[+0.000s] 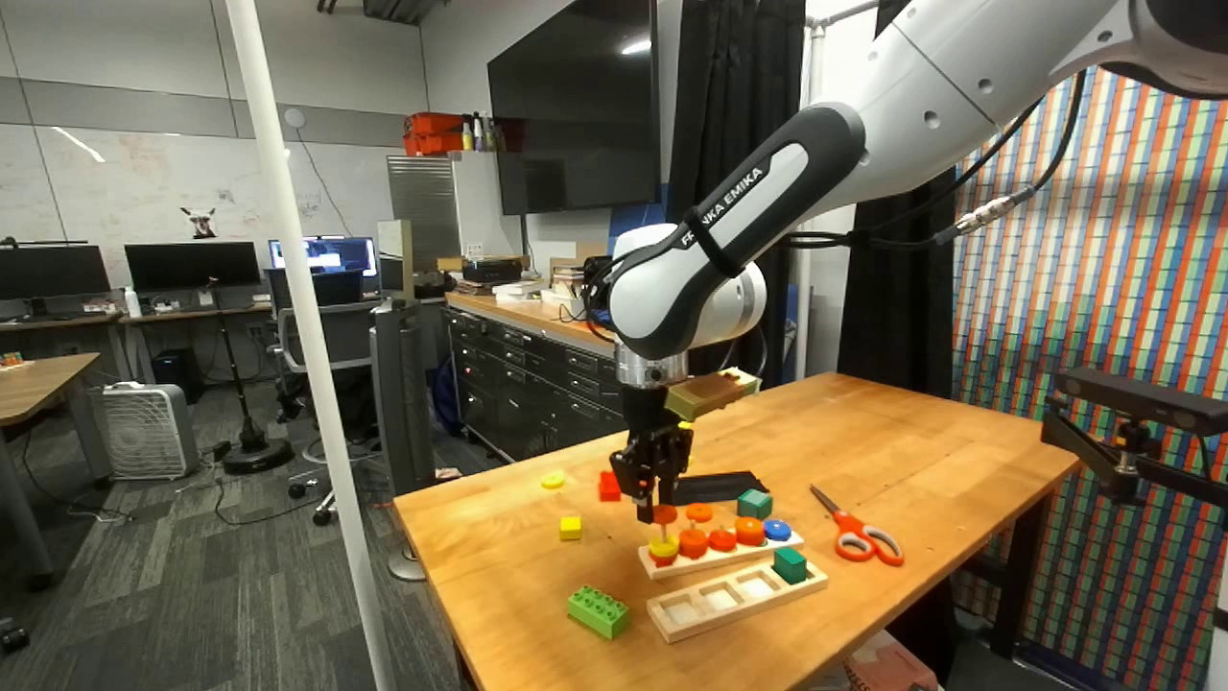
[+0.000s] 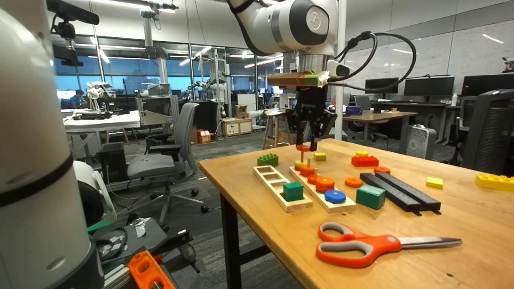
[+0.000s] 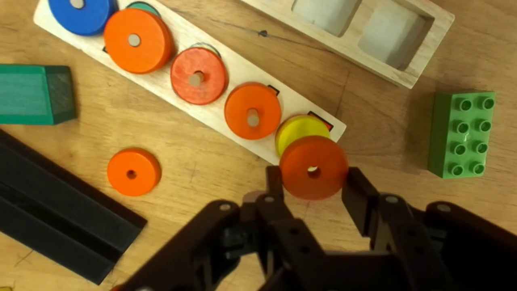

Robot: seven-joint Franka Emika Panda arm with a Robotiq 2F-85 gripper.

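My gripper is shut on an orange disc [image 3: 310,175] with a hole in its middle. In exterior view 2 that disc [image 2: 303,148] is at the top of the end peg, above a yellow disc [image 2: 300,164]. Whether the peg has entered the hole I cannot tell for sure. The pegboard [image 3: 310,104] carries, from that end, the yellow disc [image 3: 301,130], then an orange disc [image 3: 252,104], a red-orange disc [image 3: 194,87], a larger orange disc [image 3: 135,53] and a blue disc [image 3: 85,17]. In exterior view 1 the gripper [image 1: 664,507] points down over the board's near-left end.
Beside the pegboard lie a wooden tray [image 2: 296,206] with a green cube [image 2: 292,192], a green toy brick [image 3: 461,136], a loose orange disc [image 3: 133,172], a green block [image 2: 370,196] and black bars [image 2: 402,192]. Orange-handled scissors [image 2: 366,248] rest nearer the table's edge.
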